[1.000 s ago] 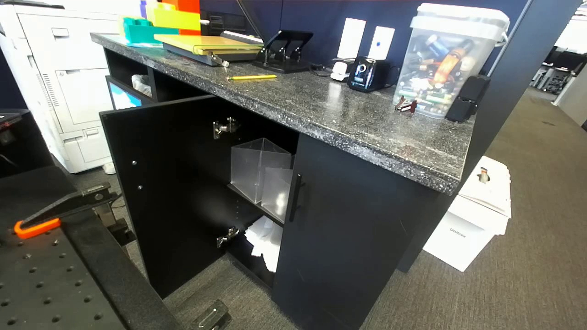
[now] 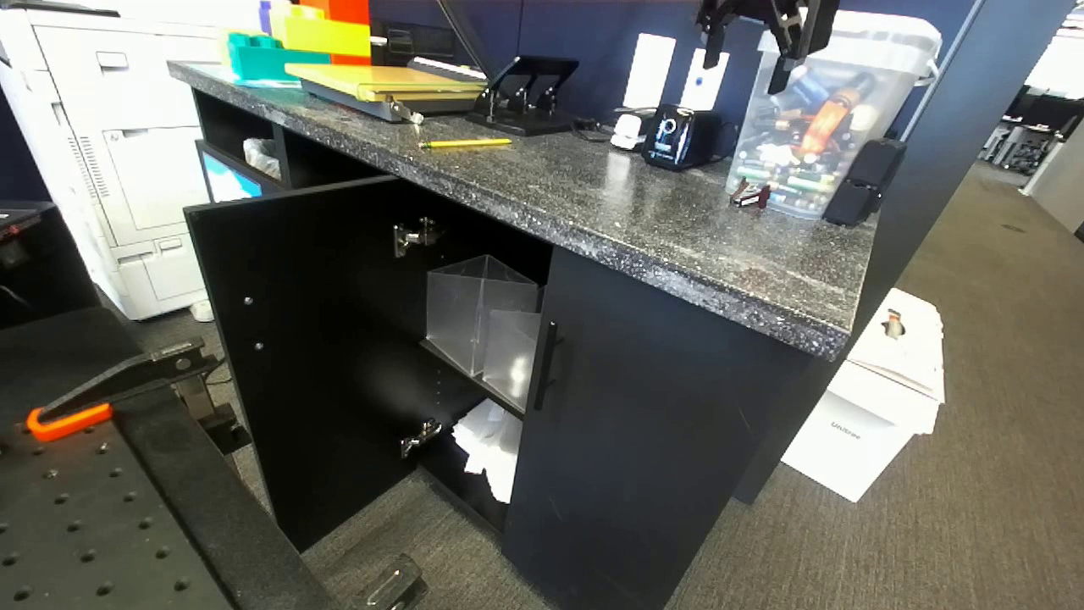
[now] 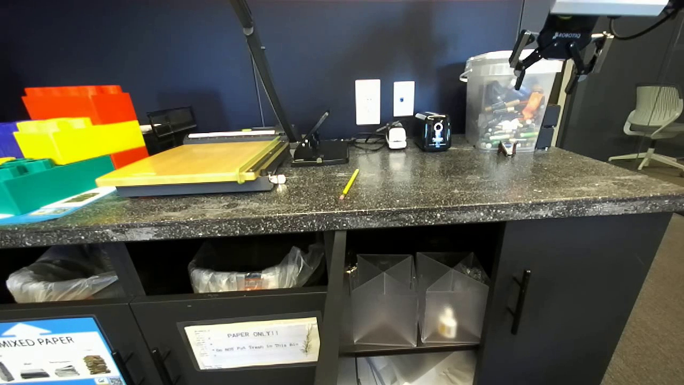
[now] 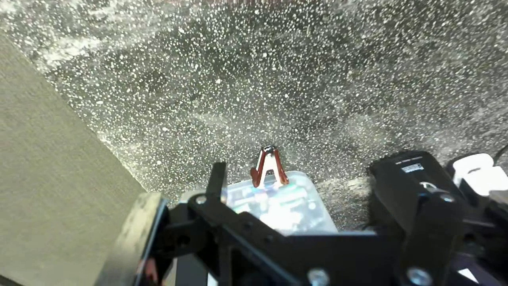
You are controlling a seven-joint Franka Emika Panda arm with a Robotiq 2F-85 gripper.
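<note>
My gripper (image 3: 545, 86) hangs in the air over the right end of the counter, fingers spread and nothing between them. In exterior view 2 it overlaps the upper part of the clear plastic bucket (image 3: 481, 96), which is filled with batteries and other small items. At the bucket's foot sits a small dark red and silver staple remover (image 4: 270, 167), well below my fingers. A yellow pencil (image 3: 349, 183) lies alone on the middle of the counter. The cabinet door (image 2: 325, 346) stands open, showing two clear bins (image 3: 385, 301) on its shelf.
A black electric sharpener-like device (image 3: 433, 131) and a white charger (image 3: 396, 136) stand by the wall. A black object (image 2: 865, 181) sits beside the bucket. The paper cutter (image 3: 205, 160) and large toy bricks (image 3: 83, 138) fill the left. The front right countertop (image 2: 752, 259) is clear.
The objects have stayed put.
</note>
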